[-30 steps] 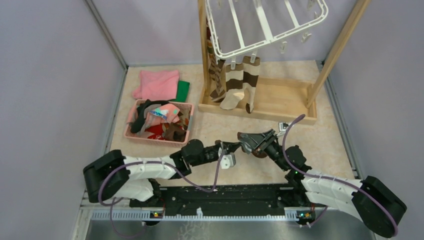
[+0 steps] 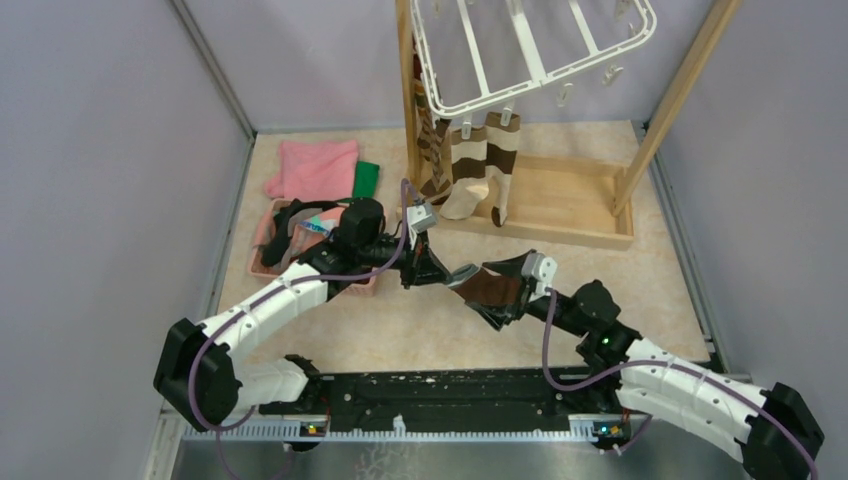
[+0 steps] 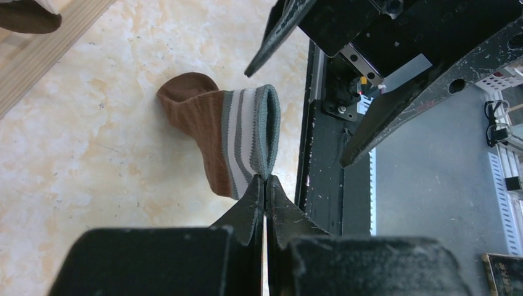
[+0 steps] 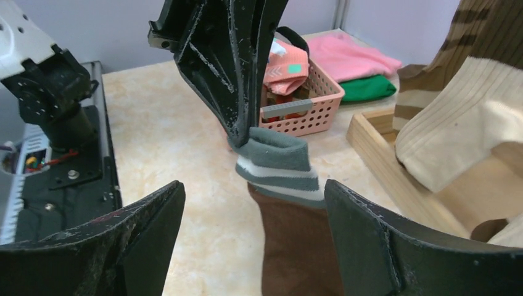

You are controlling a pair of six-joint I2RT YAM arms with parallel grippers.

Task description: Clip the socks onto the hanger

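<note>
A brown sock with a grey-and-white striped cuff hangs in the air between my two arms. My left gripper is shut on the edge of its grey cuff. Around the sock's cuff and upper leg, without closing on it, my right gripper stands open; the brown leg hangs between its fingers. At the top, the white hanger holds clips along its rim, and brown-and-cream striped socks hang from its front and left clips. Some clips, such as the front right clip, are bare.
A pink basket with mixed clothes stands behind my left arm, with pink cloth and green cloth behind it. The hanger's wooden frame has a base on the table. The front middle of the table is clear.
My left arm has swung back and left, over the basket's edge, with the cuff. The sock has turned and now stretches toward the right gripper, whose fingers have come round it.
</note>
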